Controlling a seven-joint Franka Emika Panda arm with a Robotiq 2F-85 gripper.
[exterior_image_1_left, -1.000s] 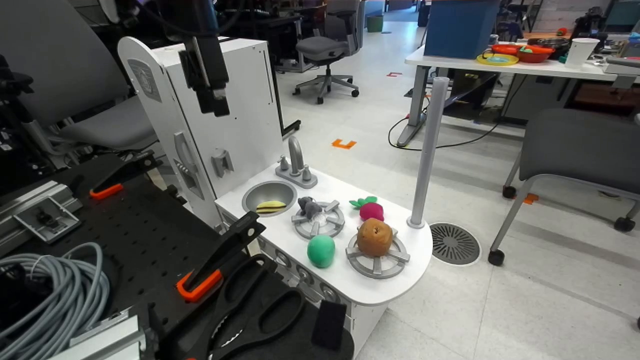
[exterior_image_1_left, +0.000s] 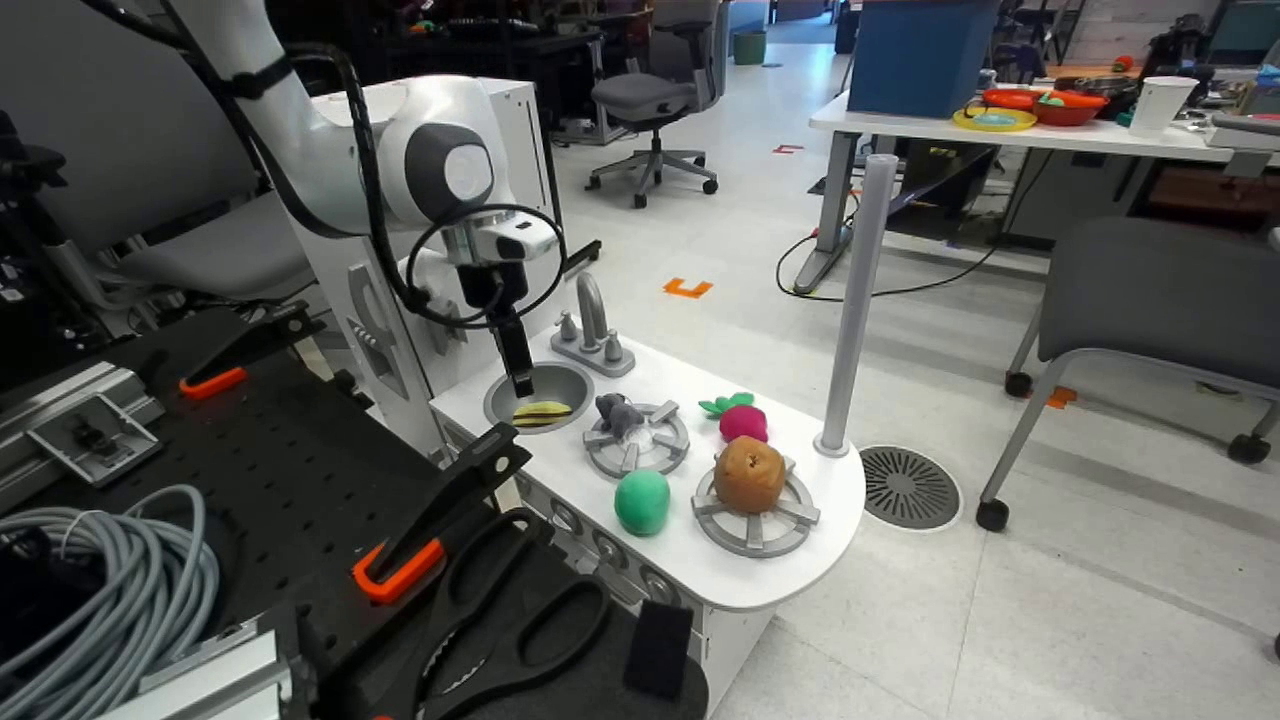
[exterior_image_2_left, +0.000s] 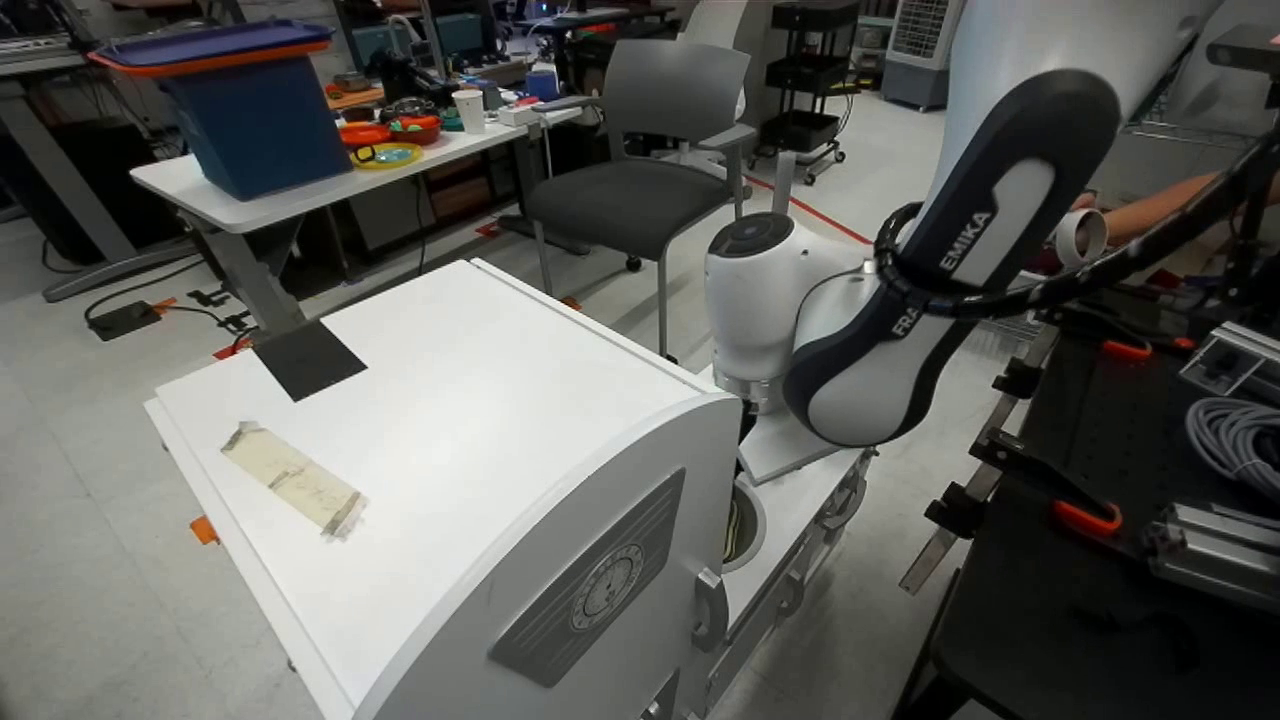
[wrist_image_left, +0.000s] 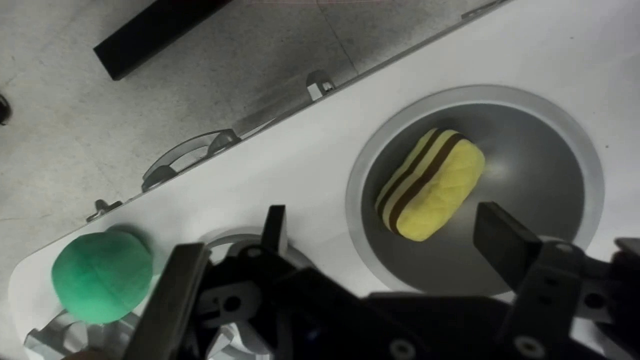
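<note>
A yellow plush piece with brown stripes (wrist_image_left: 441, 186) lies on the floor of the round grey sink (wrist_image_left: 591, 174). My gripper (exterior_image_1_left: 519, 386) points down over the sink in exterior view 1, its tips still well above the rim. From the wrist camera, the two fingers (wrist_image_left: 504, 240) stand wide apart and hold nothing. The striped piece shows beyond the gap, touching neither finger. In exterior view 2 the arm and the play oven hide the gripper's tips.
A grey faucet (exterior_image_1_left: 591, 318) stands behind the sink. On the white counter are a small grey toy (exterior_image_1_left: 619, 414) on one burner, a brown ball (exterior_image_1_left: 750, 475) on the other, a green ball (exterior_image_1_left: 642, 502) and a magenta toy (exterior_image_1_left: 743, 422). A grey post (exterior_image_1_left: 858, 300) rises at the far end.
From high beside the white cabinet, my gripper has come down and to the right, to over the sink. The toys on the counter have not moved.
</note>
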